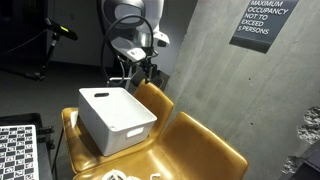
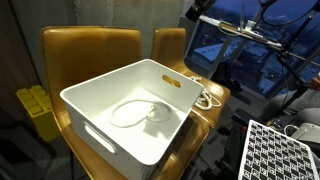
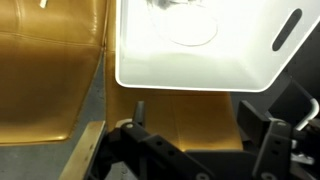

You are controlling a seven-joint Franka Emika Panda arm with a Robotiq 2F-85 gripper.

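A white box (image 2: pixel 95 105) with cut-out handles stands on a tan seat. Inside it a pale cord (image 2: pixel 140 112) lies in a loop on the bottom; part of the same loop shows in the box at the top of the wrist view. My gripper is part open, its dark fingers (image 3: pixel 136 112) apart in the air above and beyond the box, with no cord visible between them. In the first exterior view the arm (image 1: pixel 140 35) hangs above and behind the box. A second pale cord (image 2: pixel 207 94) lies bunched on the seat outside the box.
Tan chairs (image 1: pixel 205 145) line the wall, with free seat beside the box. A black-and-white patterned board (image 2: pixel 270 152) stands close to the box. Yellow blocks (image 2: pixel 41 112) sit on the floor at far left.
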